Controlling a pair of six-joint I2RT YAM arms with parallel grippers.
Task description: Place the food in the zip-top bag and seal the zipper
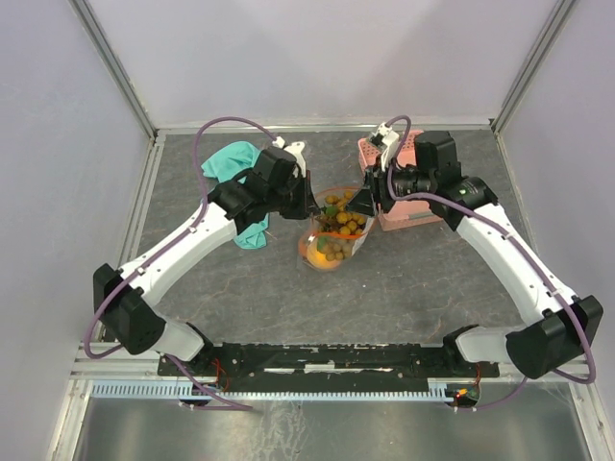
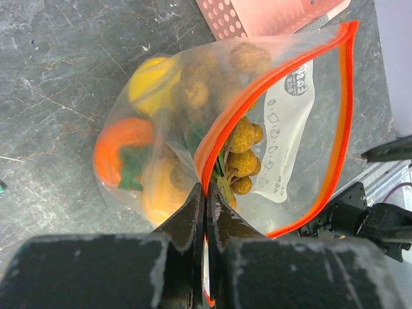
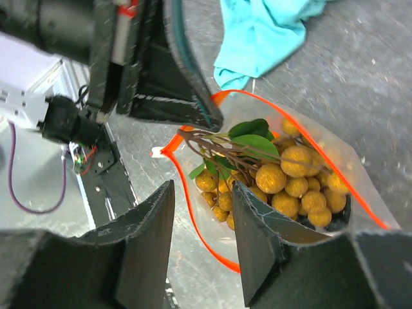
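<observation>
The clear zip bag (image 1: pixel 327 252) with an orange zipper rim holds longan fruit (image 3: pixel 293 161) on twigs with leaves, an orange fruit (image 2: pixel 119 151) and yellow fruit (image 2: pixel 148 93). My left gripper is shut on the bag's rim at one side. My right gripper is part open over the open mouth of the bag, opposite the left one, the longans showing between and beyond its fingers. The bag's mouth gapes wide in both wrist views.
A pink basket (image 1: pixel 408 216) stands behind the bag at the right. A turquoise cloth (image 1: pixel 231 158) lies at the back left. The grey table's front is clear.
</observation>
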